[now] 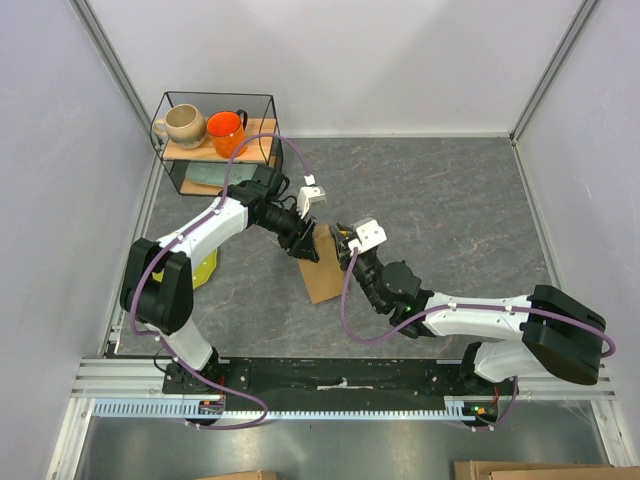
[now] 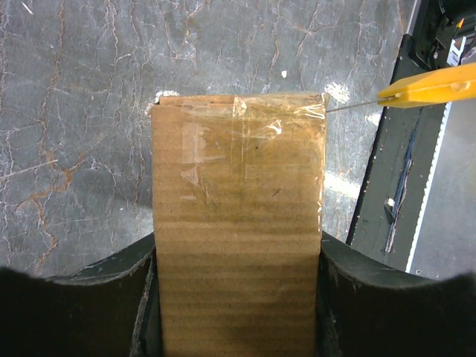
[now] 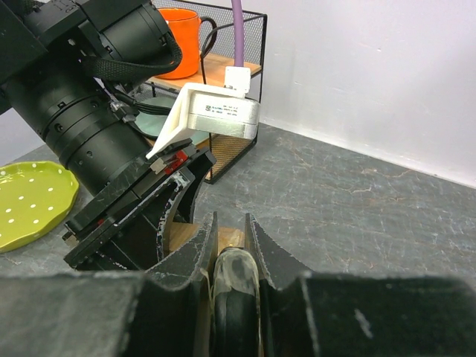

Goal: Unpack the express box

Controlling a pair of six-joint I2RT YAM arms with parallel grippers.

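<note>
The brown cardboard box [image 1: 322, 277] is held tilted above the grey table, its taped end [image 2: 242, 134] plain in the left wrist view. My left gripper is shut on it, one finger along each side. A yellow knife [image 2: 428, 85] with a thin blade comes in from the right there, its tip at the box's right taped corner; whether it has cut in, I cannot tell. My right gripper is shut on this knife, whose dark rear end shows between the fingers. Beyond them a little of the box shows, mostly hidden. Its contents are out of sight.
A wire rack [image 1: 222, 130] at the back left carries an orange mug [image 1: 226, 133] and a beige mug [image 1: 184, 126]. A green dotted plate [image 3: 33, 201] lies behind the left arm. The table's right side is clear.
</note>
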